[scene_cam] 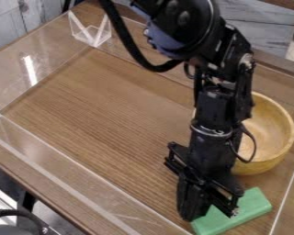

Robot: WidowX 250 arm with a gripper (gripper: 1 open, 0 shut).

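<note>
The black robot arm comes down from the top centre to the lower right of the table. Its gripper (189, 200) is low over the left end of a green flat object (241, 213) near the front right corner. The fingers look closed, with nothing visible between them, though the fingertips are dark and hard to make out. A yellow bowl (272, 133) sits behind the arm on the right, partly hidden by it.
The wooden tabletop (95, 128) is clear across the middle and left. A clear plastic holder (91, 29) stands at the back left. Raised tray edges run along the left and back.
</note>
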